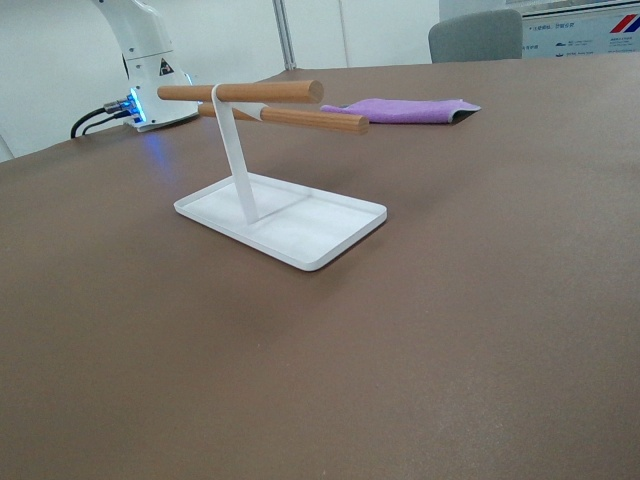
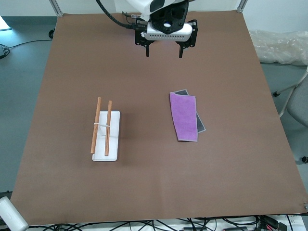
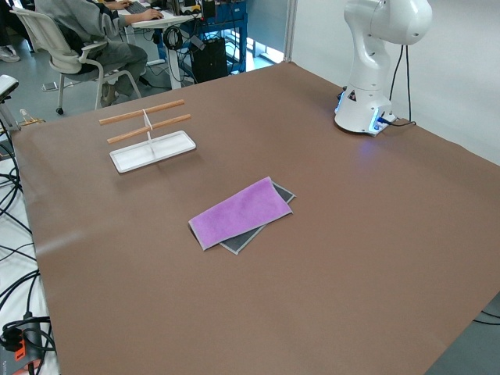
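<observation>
A small white rack (image 2: 114,139) with two wooden bars (image 2: 96,126) on a tray stands on the brown table's left half in the left view; it also shows in the top view (image 1: 300,230) and right view (image 3: 156,152). A cloth, purple on one side and grey on the other, lies folded right of the rack in the left view. My gripper (image 2: 163,52) hangs at the far edge, above and apart from both, its two black fingers spread open with nothing seen between them.
The brown table (image 2: 159,183) is otherwise clear. Cables (image 3: 19,281) and a white strip run along one edge. Chairs and a seated person (image 3: 133,58) are beyond the table in the right view.
</observation>
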